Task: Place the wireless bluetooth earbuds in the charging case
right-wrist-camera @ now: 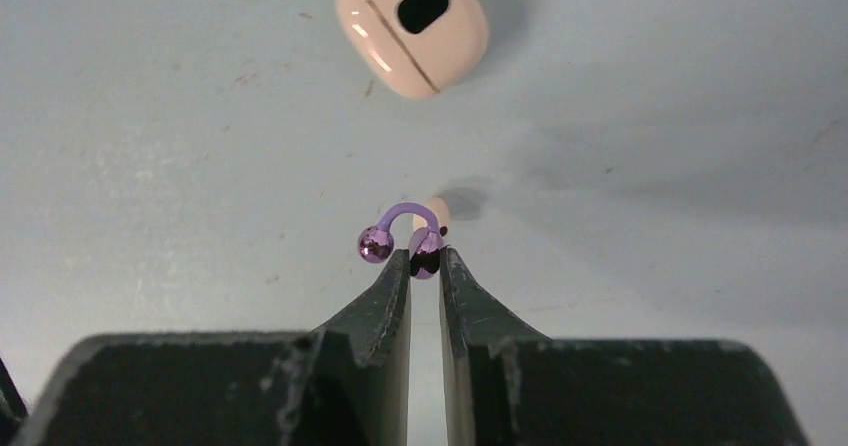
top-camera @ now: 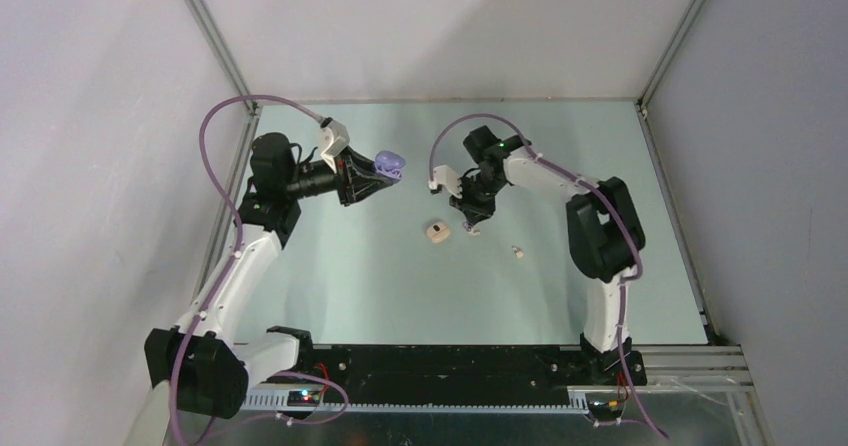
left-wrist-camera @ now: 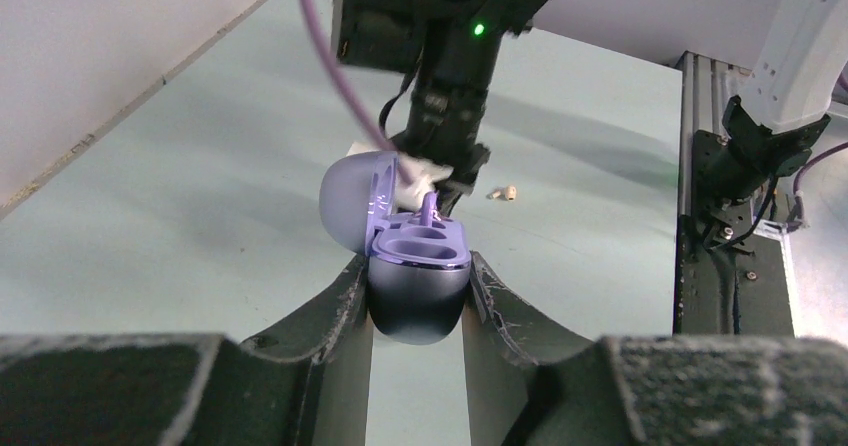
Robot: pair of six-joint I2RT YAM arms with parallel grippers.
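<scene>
An open lilac charging case (left-wrist-camera: 415,286), lid upright and slots showing, is held up by my left gripper (top-camera: 368,180), shut on its base at the left of the top view. My right gripper is shut on a shiny purple earbud (right-wrist-camera: 376,245) with a curved band. Just under it on the mat lies a small beige earbud (right-wrist-camera: 436,207), partly hidden. A beige closed case (right-wrist-camera: 413,31) with a dark window lies beyond, also at the centre of the top view (top-camera: 437,232).
Another small beige piece (top-camera: 518,252) lies right of centre on the pale mat (top-camera: 400,296). The mat's front half is mostly clear. Walls border the back and sides.
</scene>
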